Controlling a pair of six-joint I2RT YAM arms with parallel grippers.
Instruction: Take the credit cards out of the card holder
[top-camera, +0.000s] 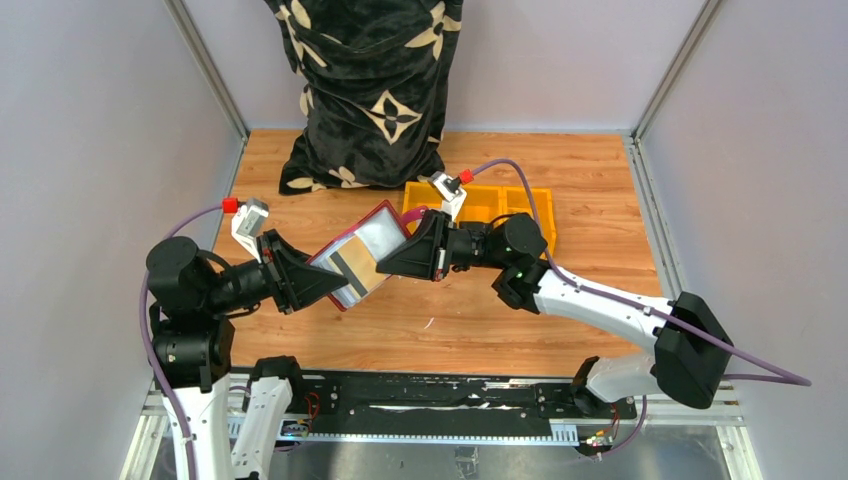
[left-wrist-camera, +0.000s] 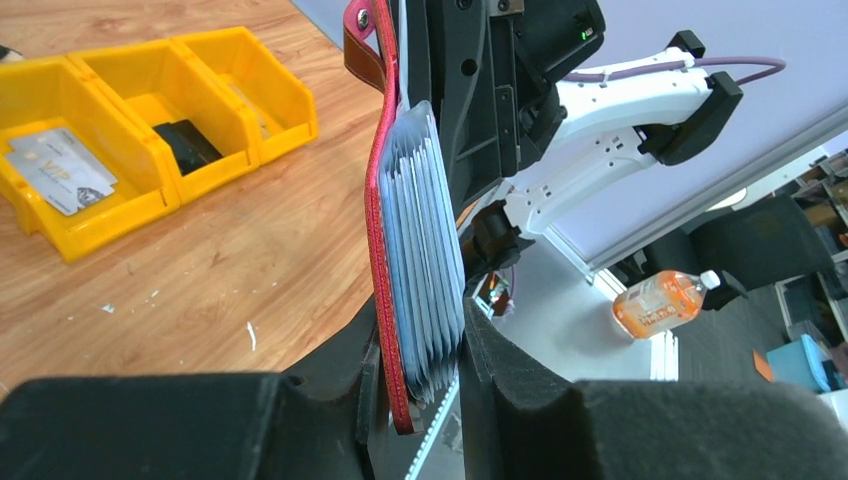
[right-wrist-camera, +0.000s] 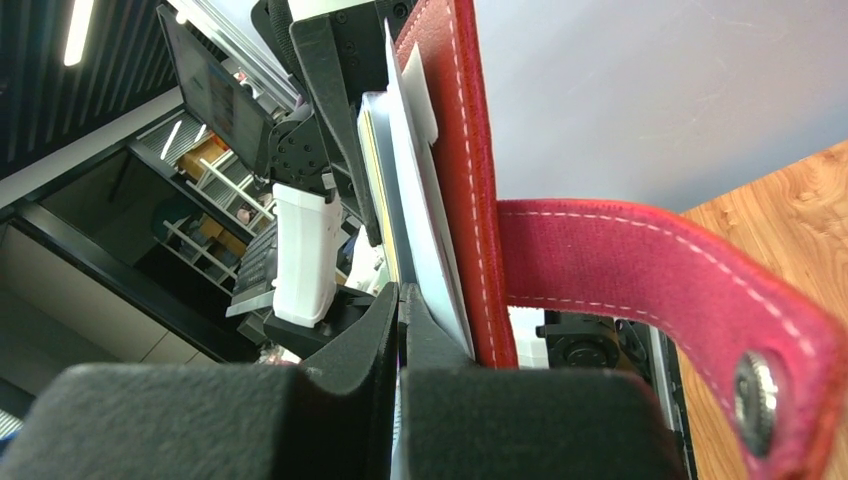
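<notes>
A red card holder (top-camera: 380, 230) with clear sleeves and a tan-and-dark card (top-camera: 352, 262) hangs between my grippers. My left gripper (top-camera: 325, 280) is shut on it; in the left wrist view its red edge (left-wrist-camera: 380, 220) and stacked sleeves (left-wrist-camera: 420, 240) stand upright. My right gripper (top-camera: 395, 265) is shut at the holder's right side, with nothing clearly between its fingertips. In the right wrist view those tips are just below the card edges, beside the holder's pink strap (right-wrist-camera: 640, 250).
A yellow three-compartment tray (top-camera: 545, 215) at the back holds a white card (left-wrist-camera: 60, 170) and a dark item (left-wrist-camera: 185, 145). A dark patterned cloth (top-camera: 360, 110) is at the back left. The front wooden table (top-camera: 450, 330) is largely clear.
</notes>
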